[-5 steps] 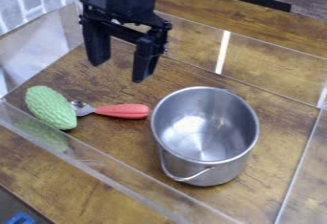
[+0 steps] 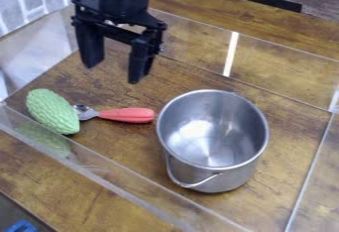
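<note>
My black gripper [image 2: 115, 56] hangs in the upper left of the view, open, its two fingers apart with nothing between them, above the table. Below it lie a bumpy green vegetable toy [image 2: 54, 111] and a utensil with a red handle [image 2: 126, 114] and a metal head beside the vegetable. A steel pot [image 2: 212, 137] with a wire handle stands to the right, apparently empty.
Low clear walls border the wooden work area [image 2: 133, 186] along the front, back and right. The middle behind the pot is bare. A small blue object sits in the bottom left corner.
The gripper has shifted slightly leftward over the last second. The vegetable, utensil and pot have not moved.
</note>
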